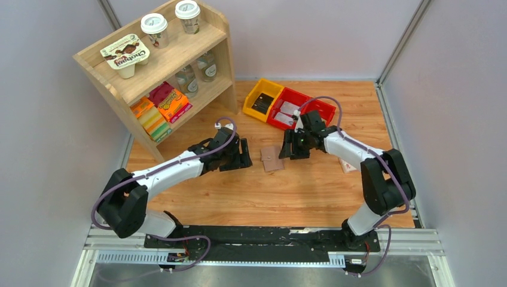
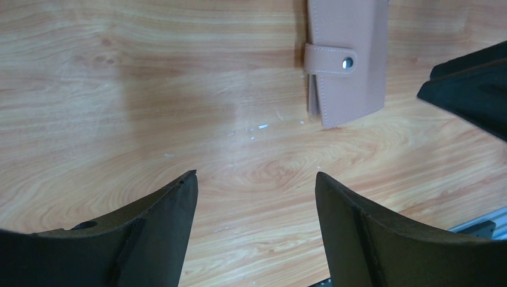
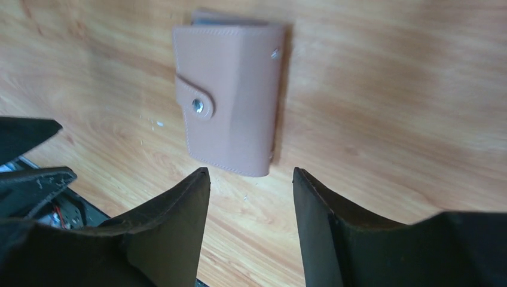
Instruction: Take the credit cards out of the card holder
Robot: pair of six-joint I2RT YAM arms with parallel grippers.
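Note:
A pink-beige card holder [image 1: 272, 158] with a snapped strap lies flat on the wood between my grippers. In the left wrist view, the holder [image 2: 353, 89] is at the upper right; in the right wrist view, the holder [image 3: 233, 101] lies just beyond the fingertips, a thin edge showing at its top. My left gripper stands open to its left, empty. My right gripper is open, empty, just to the holder's right in the top view.
A yellow bin [image 1: 251, 95] and red bin [image 1: 317, 103] stand at the back. A wooden shelf [image 1: 215, 33] with cups, bottles and boxes fills the back left. The front middle of the floor [image 1: 257, 203] is clear.

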